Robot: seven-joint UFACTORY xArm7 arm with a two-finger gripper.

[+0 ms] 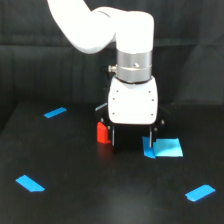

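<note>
My white gripper hangs over the black table and points down with its dark fingers set wide apart. No object is visible in the gap between them. A red block [103, 133] is at the left finger's side, partly behind it. By the right finger stands a small blue block [149, 148], partly covered by that finger. Whether either finger touches a block I cannot tell. A light blue square [169, 148] lies flat on the table just right of the blue block.
Blue tape strips mark the table: one at the back left [55, 112], one at the front left [30, 184] and one at the front right [200, 192]. The front middle of the black table [110, 190] is bare. A dark curtain closes off the back.
</note>
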